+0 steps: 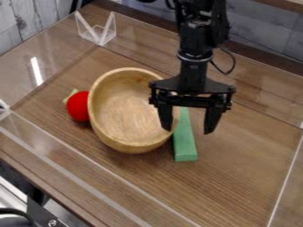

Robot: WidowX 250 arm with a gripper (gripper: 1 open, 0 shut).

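Observation:
The black gripper (190,105) reaches down from the top centre to the right part of the tan bowl (119,106), over the upper end of a green bar (183,144). Its fingers are spread to either side, one near the bowl's rim, the other to the right over bare table. Whether anything is between them is hard to tell. A red round object (78,106) with a small green top lies just left of the bowl.
The wooden table (236,177) is clear on the right and in front. A clear plastic stand is at the back left. A black item shows at the bottom left corner.

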